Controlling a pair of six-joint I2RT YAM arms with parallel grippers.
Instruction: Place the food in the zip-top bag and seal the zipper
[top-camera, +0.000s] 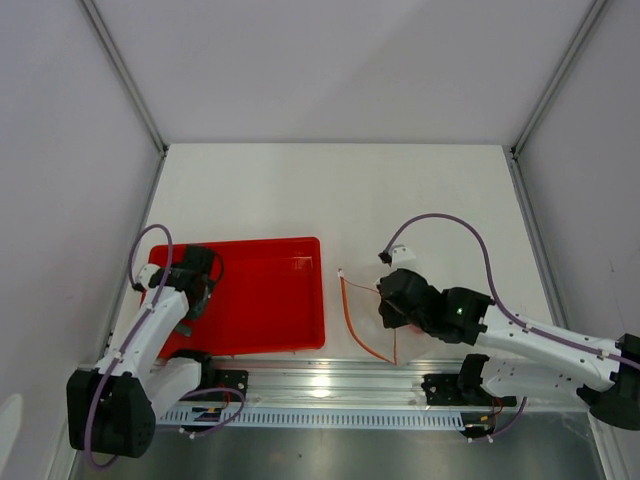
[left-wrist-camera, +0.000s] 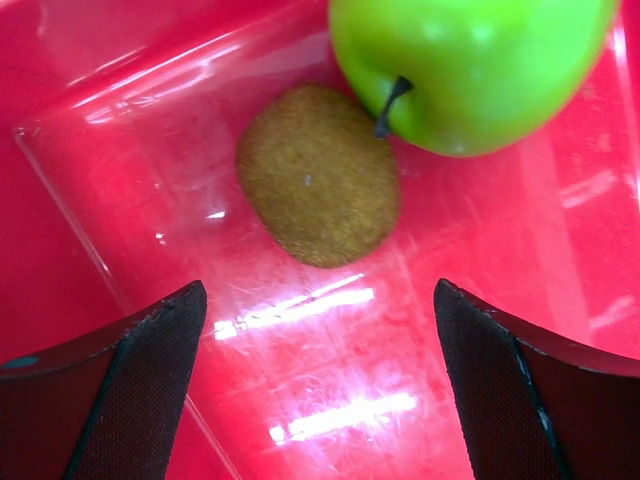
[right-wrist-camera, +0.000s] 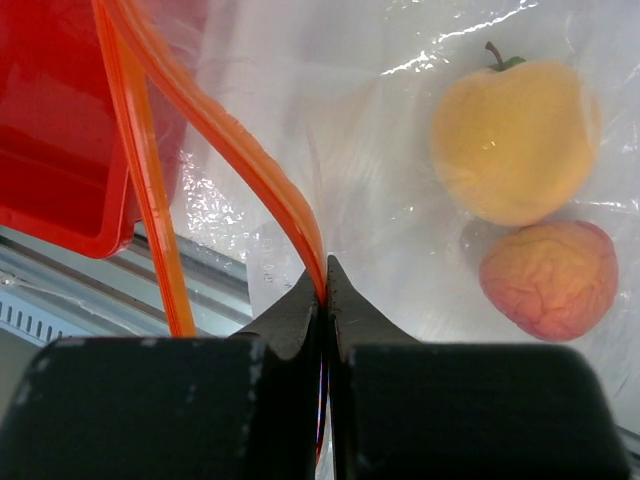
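Observation:
A fuzzy brown kiwi (left-wrist-camera: 318, 175) lies on the floor of the red tray, touching or close to a green apple (left-wrist-camera: 470, 70) in the left wrist view. My left gripper is open over the tray, its fingers spread just short of the kiwi and nothing between them. In the right wrist view the clear bag (right-wrist-camera: 380, 200) has an orange zipper strip (right-wrist-camera: 240, 145) along its mouth. My right gripper is shut on one edge of that strip, so the mouth gapes. Inside the bag lie a yellow fruit (right-wrist-camera: 515, 140) and a wrinkled reddish peach (right-wrist-camera: 550, 280).
The red tray (top-camera: 265, 300) stands left of the bag, its right wall close to the bag's mouth. A metal rail (top-camera: 320, 380) runs along the table's front edge. White table (top-camera: 330, 195) behind both is clear.

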